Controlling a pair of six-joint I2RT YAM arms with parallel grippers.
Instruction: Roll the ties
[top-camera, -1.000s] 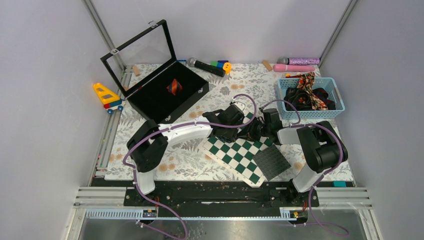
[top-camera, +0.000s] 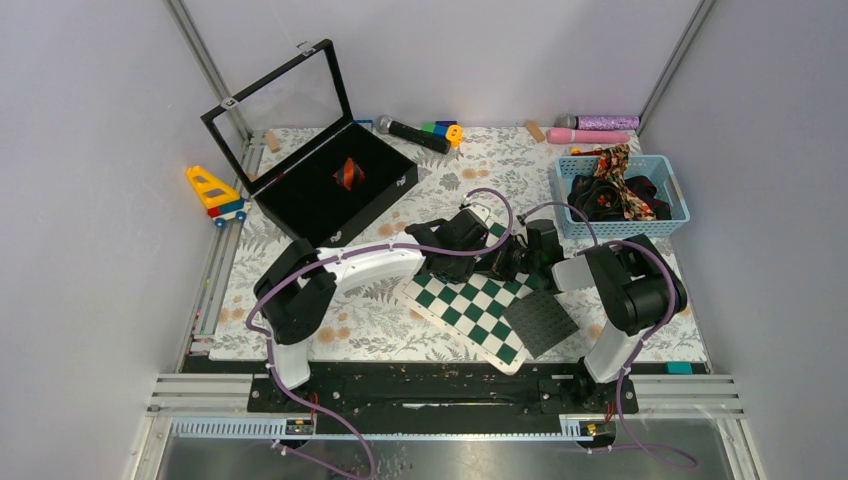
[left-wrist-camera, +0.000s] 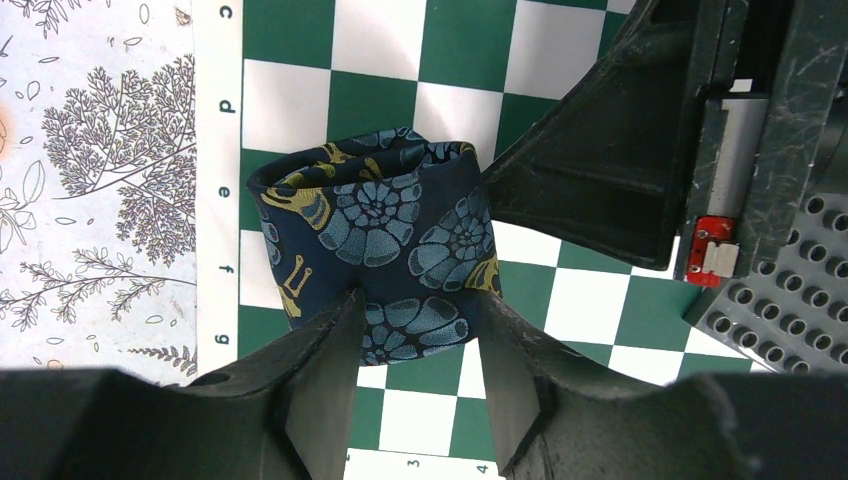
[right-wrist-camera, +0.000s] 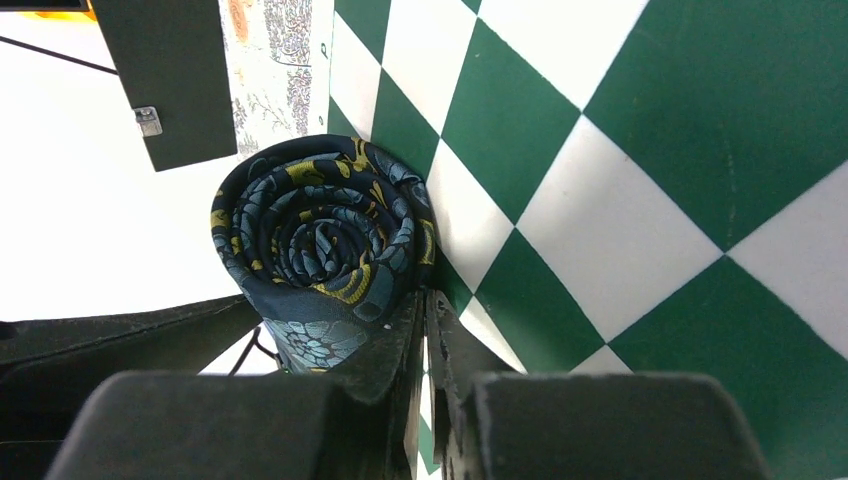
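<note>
A dark blue tie with flowers, rolled into a coil (right-wrist-camera: 325, 240), stands on the green-and-white checkered board (top-camera: 470, 315). From the left wrist view the rolled tie (left-wrist-camera: 375, 240) lies under and between the fingers of my left gripper, which are apart. My right gripper is at the coil's edge, its fingers close together; whether cloth is caught between them cannot be made out. In the top view both grippers hide most of the coil. An orange-and-black rolled tie (top-camera: 349, 174) rests inside the open black case (top-camera: 350, 215).
A blue basket (top-camera: 610, 228) holding loose ties stands at the right. On the board's right edge lies a dark grey studded plate (top-camera: 540, 322). A microphone (top-camera: 415, 134) and toys sit along the back. Left of the board the front cloth is clear.
My right arm has shifted slightly, and the board and grey plate have slid a little to the left. The left arm looks almost unmoved.
</note>
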